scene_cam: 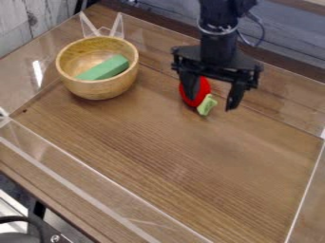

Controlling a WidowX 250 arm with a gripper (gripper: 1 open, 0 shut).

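My gripper (203, 74) hangs open at the upper middle of the table, its dark body above a red object (193, 89) with a pale green part (206, 106). The red object is partly hidden behind the fingers; whether they touch it is unclear.
A yellow bowl (95, 43) at the upper left holds a green block (105, 67). The wooden table (165, 171) is bare in the front and on the right. A pale wall edge runs along the back right.
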